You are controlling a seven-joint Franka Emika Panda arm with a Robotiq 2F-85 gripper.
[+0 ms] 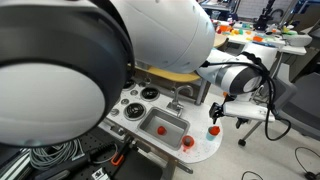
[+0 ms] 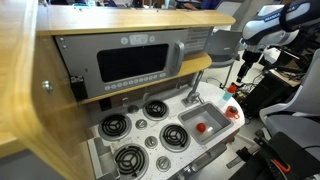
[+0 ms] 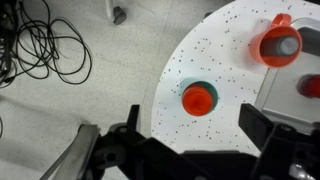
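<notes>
A teal cup [image 2: 227, 96] stands on the rounded white counter end, with a round red object [image 3: 198, 99] at its top. In the wrist view this red object appears between the fingers of my gripper and beyond their tips. The gripper is open, apart from the cup, and nothing is between its fingers. An orange-red mug [image 3: 270, 47] with something dark grey inside sits near the sink. Another small red object [image 1: 162, 130] lies in the sink [image 1: 178, 124].
A faucet [image 1: 182, 93] rises behind the sink. Stove burners [image 2: 157, 109] and a microwave [image 2: 130, 65] lie farther along the toy kitchen. Bare floor [image 3: 95, 100] borders the rounded counter end, with a black cable [image 3: 40, 45] on it.
</notes>
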